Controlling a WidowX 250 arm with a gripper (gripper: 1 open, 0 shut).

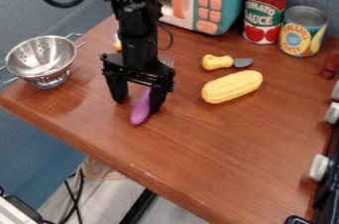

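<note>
My black gripper (137, 95) hangs low over the left-middle of the wooden table, its two fingers pointing down and spread apart. A purple-handled fork (141, 111) lies on the table between and just in front of the fingertips, its back part hidden by the gripper. Whether the fingers touch it I cannot tell.
A steel colander (43, 59) sits at the left edge. A corn cob (232, 86) and yellow-handled cutter (217, 62) lie to the right. Two cans (264, 15) and a toy microwave (209, 0) stand behind. The front middle of the table (199, 159) is clear.
</note>
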